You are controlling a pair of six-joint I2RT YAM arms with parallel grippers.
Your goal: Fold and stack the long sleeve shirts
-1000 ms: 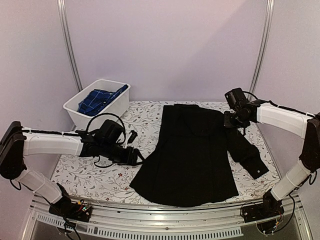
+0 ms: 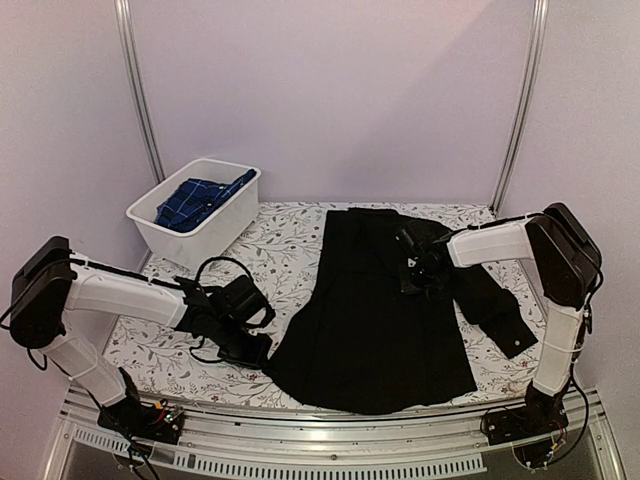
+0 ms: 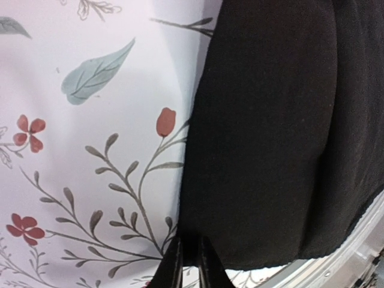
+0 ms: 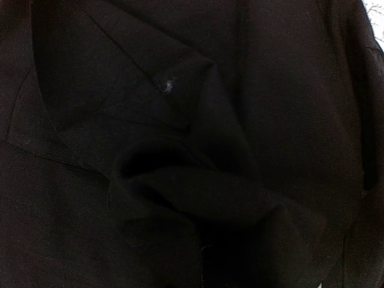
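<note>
A black long sleeve shirt [image 2: 370,340] lies spread on the floral table, one sleeve [image 2: 500,322] angled out to the right. My left gripper [image 2: 258,358] is down at the shirt's lower left corner; in the left wrist view its fingertips [image 3: 175,270] are shut at the cloth's edge, and whether cloth is between them is unclear. My right gripper [image 2: 412,280] is over the upper right of the shirt's body. The right wrist view shows only wrinkled black fabric [image 4: 270,108], with the fingers out of sight.
A white bin [image 2: 150,225] with blue checked cloth [image 2: 195,200] inside stands at the back left. Floral tabletop [image 2: 280,250] is clear between bin and shirt. Pale walls surround the table, and a metal rail [image 2: 300,440] runs along the front.
My left gripper has moved down toward the front to the shirt's corner. My right gripper has moved left and forward over the shirt. The shirt looks almost unchanged.
</note>
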